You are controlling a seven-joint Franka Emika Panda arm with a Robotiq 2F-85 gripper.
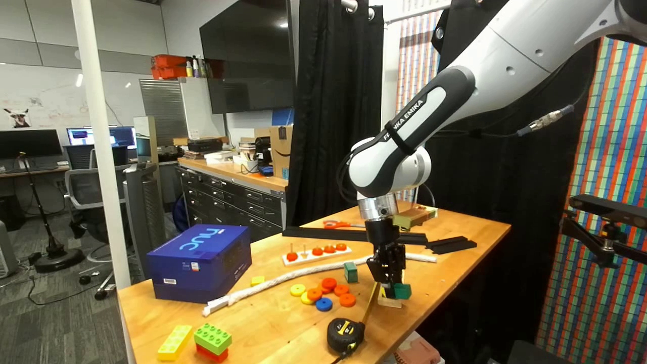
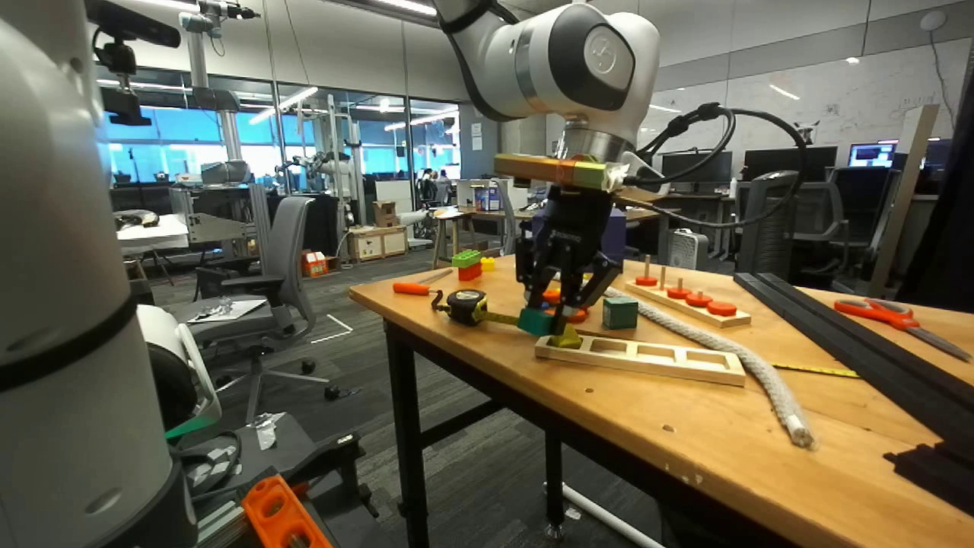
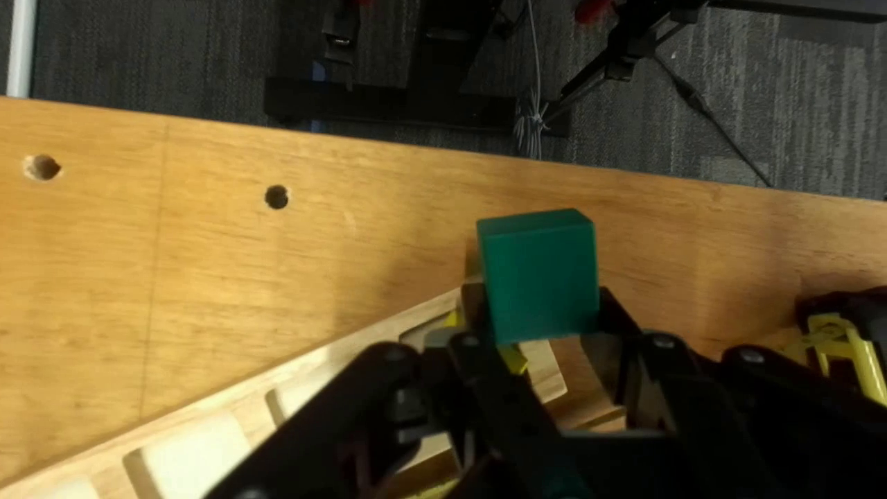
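My gripper is shut on a green block (image 3: 540, 274), which sticks out past the fingertips. In exterior view 2 the held block (image 2: 536, 320) hangs at the near end of a wooden tray (image 2: 648, 361), close to the table edge. A yellow piece (image 2: 567, 338) stands in the tray's end compartment, right beside the gripper. In the wrist view, the fingers partly hide that yellow piece (image 3: 513, 358). Whether the held block touches the tray or the yellow piece, I cannot tell. A second green block (image 1: 350, 272) rests on the table nearby.
A tape measure (image 1: 345, 334) lies close by with its blade drawn out. Several coloured rings (image 1: 329, 284), a white rope (image 1: 273, 286) and a peg board (image 1: 317, 254) are on the table. The tray's other visible compartments (image 2: 671, 355) look empty. The blue box (image 1: 197, 264) stands farther off.
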